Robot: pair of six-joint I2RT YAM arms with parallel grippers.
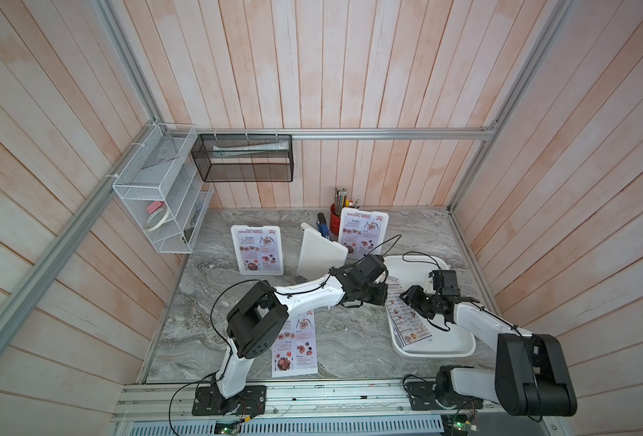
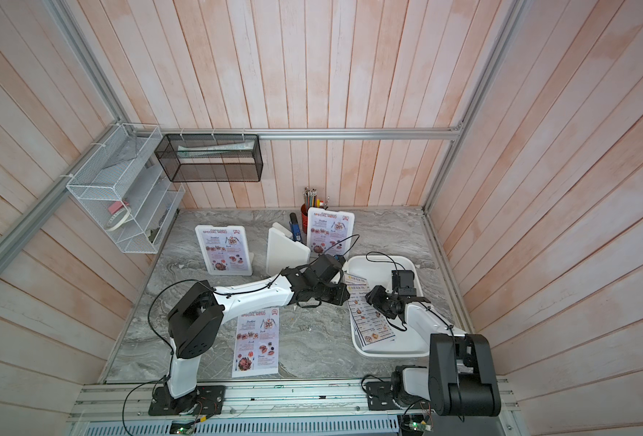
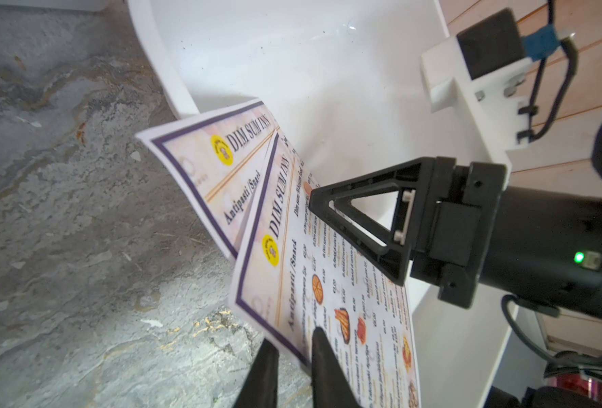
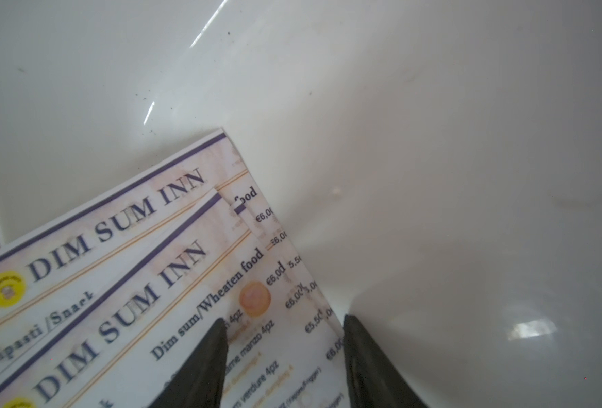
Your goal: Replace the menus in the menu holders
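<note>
Two overlapping DIM SUM INN menus (image 3: 294, 224) lie partly in the white tray (image 1: 430, 354), their left edges lifted over its side. At the left edge of the upper sheet, my left gripper is shut on the paper. My right gripper stands part open above the menus, its fingers (image 4: 202, 360) apart over the upper sheet's right edge. Two white holders, the left holder (image 1: 257, 250) and the back holder (image 1: 363, 231), show SPECIAL MENU sheets. Between them stands a plain white holder (image 1: 320, 254), with no menu visible. A loose SPECIAL MENU sheet (image 1: 295, 348) rests on the table.
A red cup of utensils (image 1: 334, 220) stands behind the back holder, with a dark blue object (image 1: 323, 225) beside it. Wire shelves (image 1: 158, 203) and a black basket (image 1: 243, 170) hang on the walls. Free tabletop lies at the left and front middle.
</note>
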